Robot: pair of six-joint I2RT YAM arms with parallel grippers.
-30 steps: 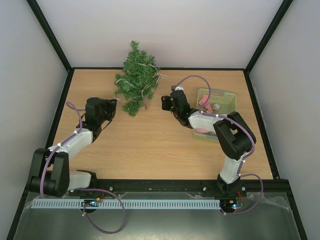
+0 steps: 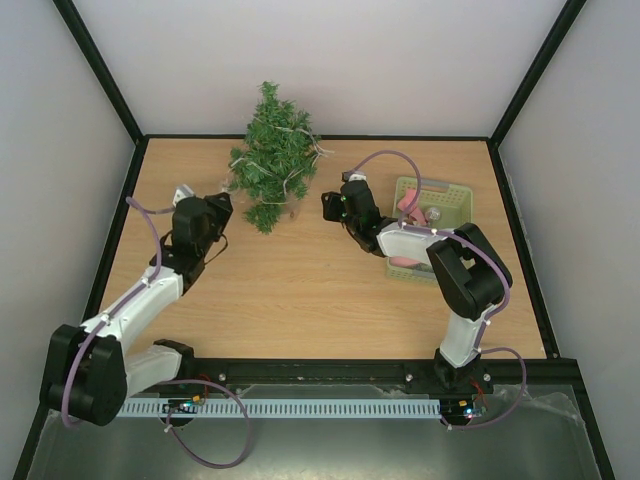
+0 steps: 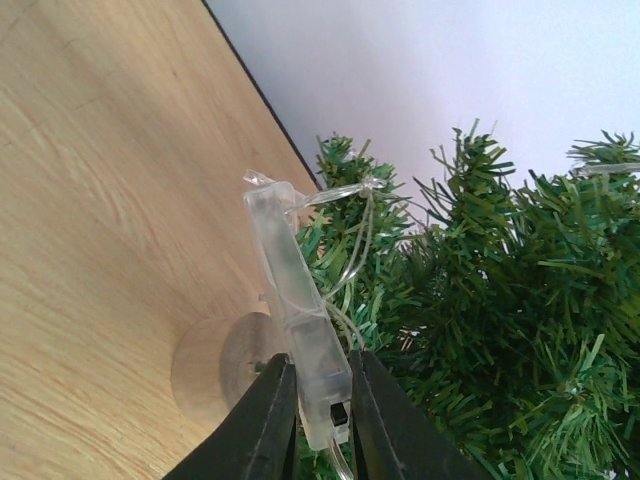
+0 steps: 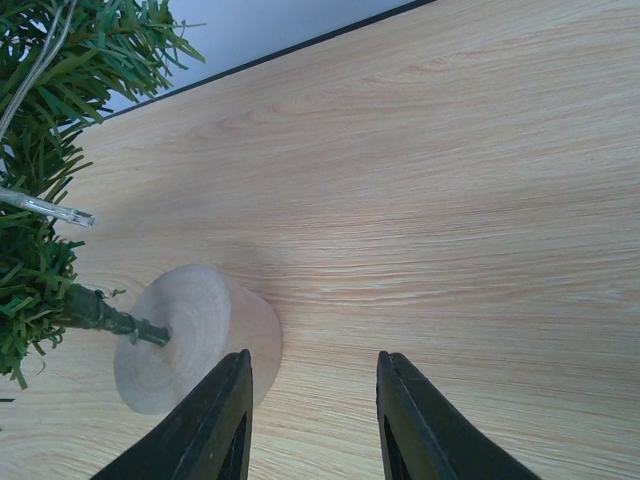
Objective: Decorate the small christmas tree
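The small green tree (image 2: 275,150) stands at the back centre on a pale cylindrical base (image 4: 175,350), with clear wire strands among its branches. At its left side my left gripper is shut on a clear flat plastic box (image 3: 295,290) with wire attached, close against the branches in the left wrist view. My right gripper stands open to the right of the tree, above bare wood, with nothing between its fingers.
A light green basket (image 2: 450,205) holding pink items and other small things sits at the right, partly under the right arm. The front middle of the wooden table (image 2: 300,300) is clear.
My left arm has shifted slightly, its elbow further toward the front left and its wrist changed a little in angle. The right arm and the tree look unchanged.
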